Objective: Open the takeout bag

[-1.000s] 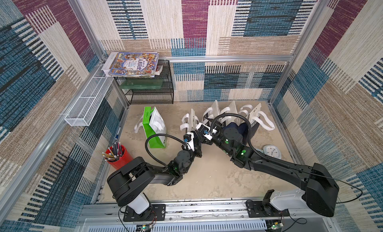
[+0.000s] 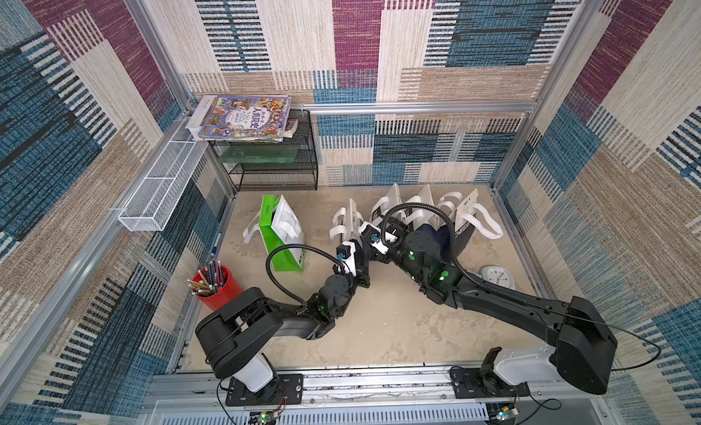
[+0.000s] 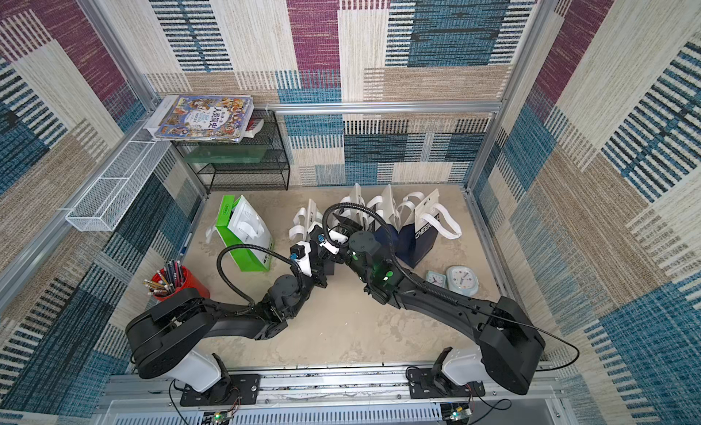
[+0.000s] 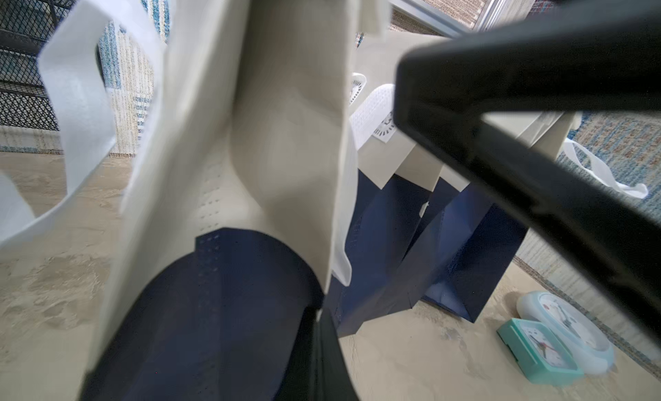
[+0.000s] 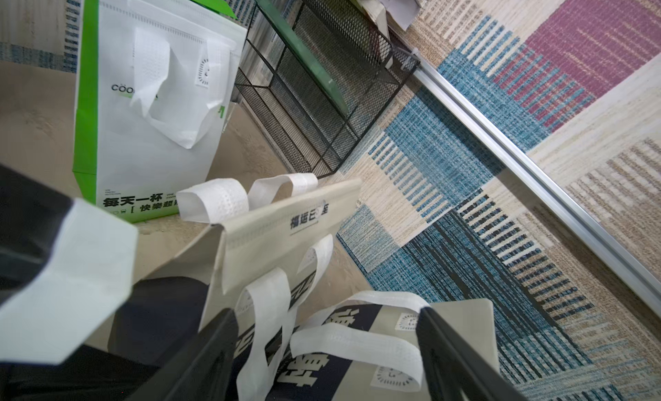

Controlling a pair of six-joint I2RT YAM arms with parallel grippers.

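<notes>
A beige and navy takeout bag (image 4: 289,153) fills the left half of the left wrist view, its folded side panel facing me. My left gripper is shut low against the bag's side edge; whether the thin edge sits between its tips is unclear. In the right wrist view, the same bag (image 5: 282,225) stands with its top closed together and white handles loose. My right gripper is open, its fingers (image 5: 223,339) spread on either side of the strap area, none visibly gripped. Both grippers are close together in the top views.
More beige and navy bags (image 4: 440,228) stand to the right. A green and white bag (image 2: 284,235) is on the left, near a red pencil cup (image 2: 220,290). Clocks (image 2: 498,276) lie at right. The front table (image 2: 394,322) is clear.
My right gripper went slightly up. The green bag's top has shifted slightly. The left arm looks still.
</notes>
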